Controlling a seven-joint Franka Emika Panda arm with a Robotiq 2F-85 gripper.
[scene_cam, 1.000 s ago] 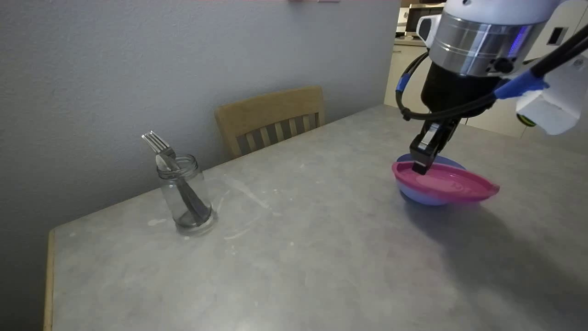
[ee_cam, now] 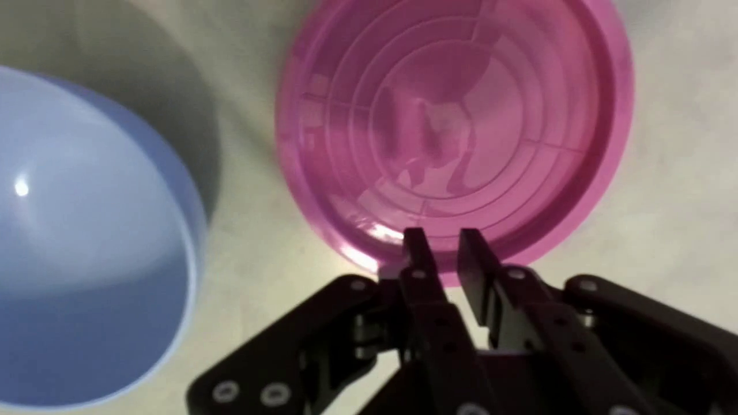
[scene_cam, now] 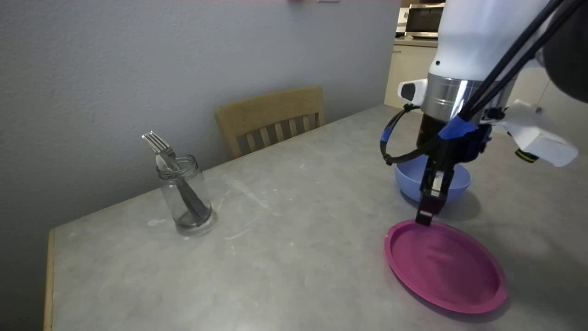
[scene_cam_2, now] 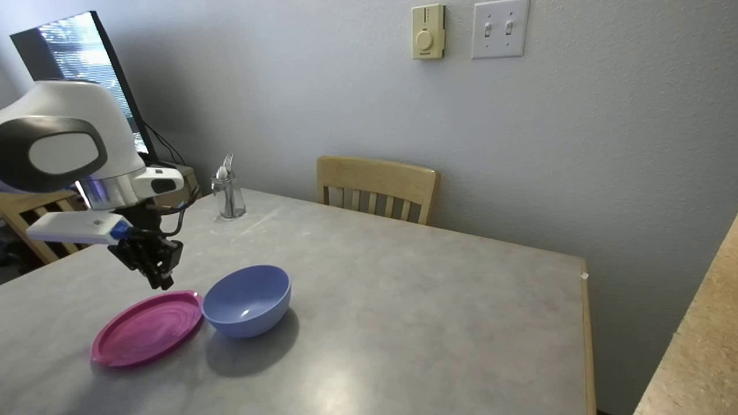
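Note:
The pink plate lies on the table, with a thin shadow along its near edge in exterior view 1. Just above its rim hangs my gripper, pointing down. In the wrist view the fingers of the gripper are a little way apart, and the plate's rim passes below the tips with nothing held between them. Beside the plate stands a blue bowl, which looks empty in exterior view 2 and is partly hidden behind the gripper in exterior view 1.
A glass jar holding a fork and other cutlery stands near the wall side of the table. Beyond that edge is a wooden chair. The table to the right of the bowl is clear in exterior view 2.
The plate has gone from my gripper, tilted over the bowl, down to the table in front of the bowl. My gripper has moved lower and its fingers are now off the rim.

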